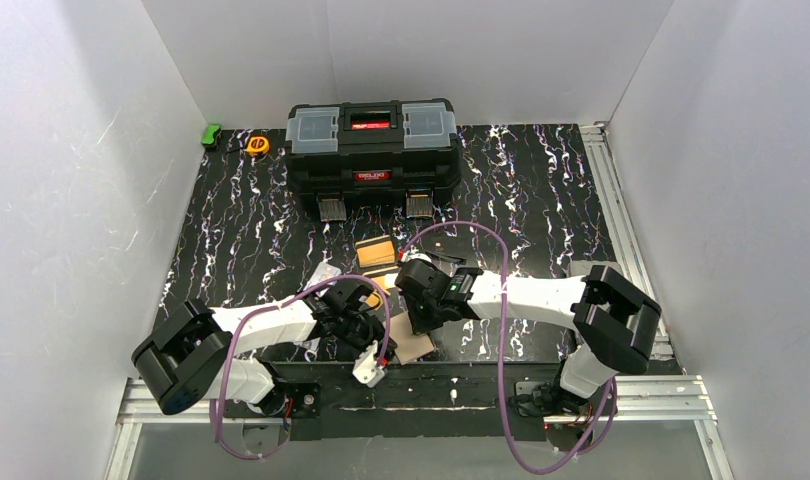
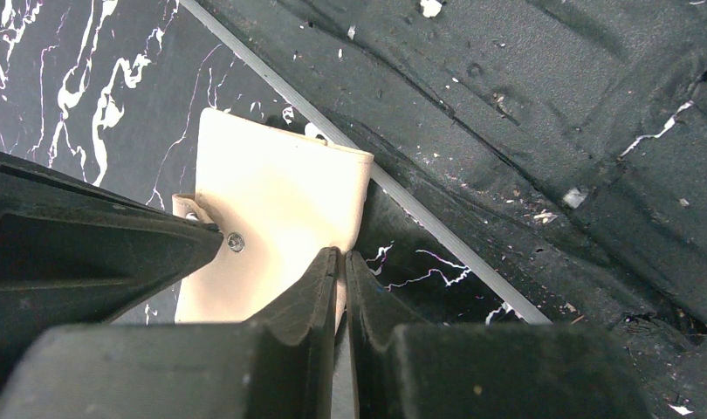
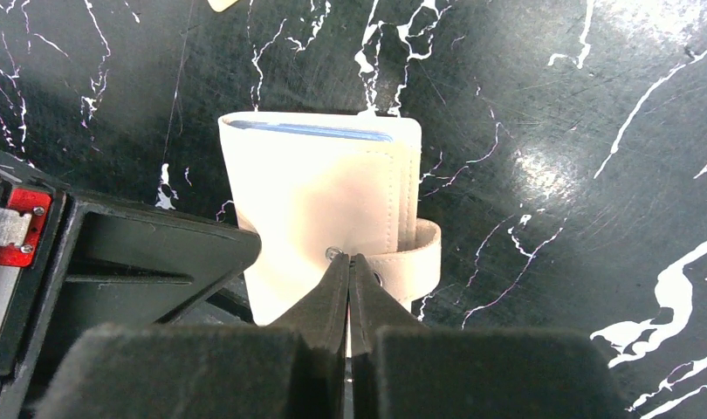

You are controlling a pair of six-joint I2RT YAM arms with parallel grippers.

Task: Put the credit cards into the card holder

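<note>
The beige leather card holder (image 1: 415, 344) lies at the table's front edge, between both grippers. In the left wrist view my left gripper is shut on the edge of the holder (image 2: 271, 192). In the right wrist view my right gripper is shut over the holder (image 3: 306, 183), at its strap and snap (image 3: 411, 253); I cannot see anything between its fingertips. A bluish edge shows inside the holder's top opening. Orange-and-cream cards (image 1: 374, 250) lie behind the grippers in the top view.
A black toolbox (image 1: 371, 155) stands at the back, with an orange tape (image 1: 257, 145) and green object (image 1: 210, 136) to its left. A white item (image 1: 323, 272) lies beside my left arm. The table's right half is mostly clear.
</note>
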